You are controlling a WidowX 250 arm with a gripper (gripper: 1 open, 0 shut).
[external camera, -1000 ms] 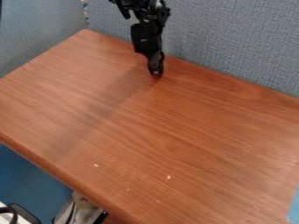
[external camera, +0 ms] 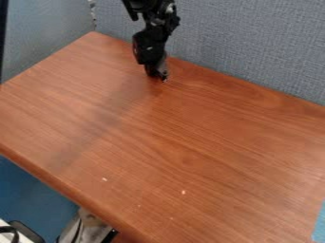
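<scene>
My black gripper hangs from the top of the camera view, low over the back edge of the wooden table, left of centre. Its fingertips are dark and small against the tabletop; I cannot tell from the view whether they are open or shut, or whether anything is between them.
The tabletop is bare apart from a few small pale specks near the front. Grey-blue panels stand behind and to the left of the table. Cables and light items lie below the front-left edge.
The gripper has shifted slightly left. The table looks the same.
</scene>
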